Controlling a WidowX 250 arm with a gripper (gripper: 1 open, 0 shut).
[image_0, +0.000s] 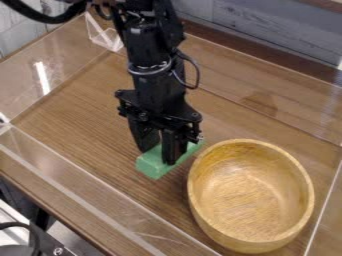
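The black robot arm reaches down from the top of the camera view to the middle, where its gripper is shut on a green block resting at or just above the wooden table. The black gripper body hides much of the block. A yellow-tan oval bowl sits to the right of the gripper, close beside it.
The left and back of the table are bare. A white-grey wall runs along the back, and a small white object stands at the upper left. A dark cable lies at the lower left.
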